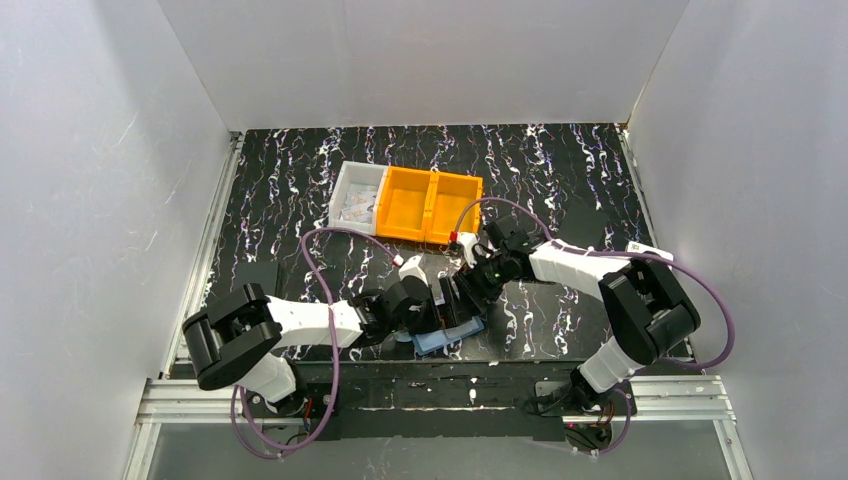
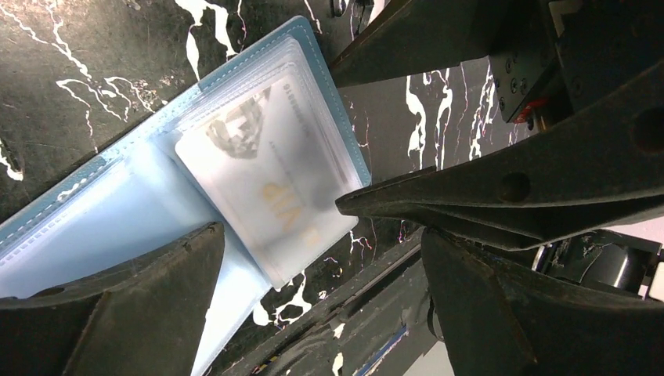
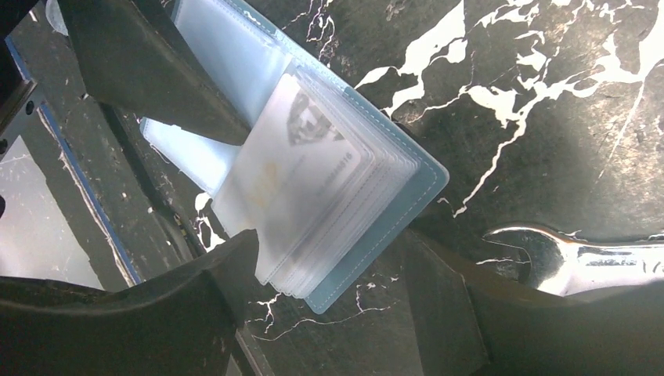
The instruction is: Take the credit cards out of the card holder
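Observation:
The light blue card holder [image 2: 110, 211] lies open on the black marbled table between my grippers. Its clear sleeves hold cards, the top one [image 2: 262, 172] showing "VIP" through cloudy plastic [image 3: 286, 172]. My left gripper is open low over the holder, nothing held, its fingers either side of the card stack's lower part. My right gripper is open at the stack's lower end in the right wrist view. The other gripper's dark fingers reach over the holder in each wrist view.
A white bin [image 1: 340, 195] with cards or papers inside joins two empty orange bins [image 1: 405, 200] behind the grippers. A metal wrench [image 3: 587, 266] lies beside the holder. The table's front edge runs close by. Free table lies at both back corners.

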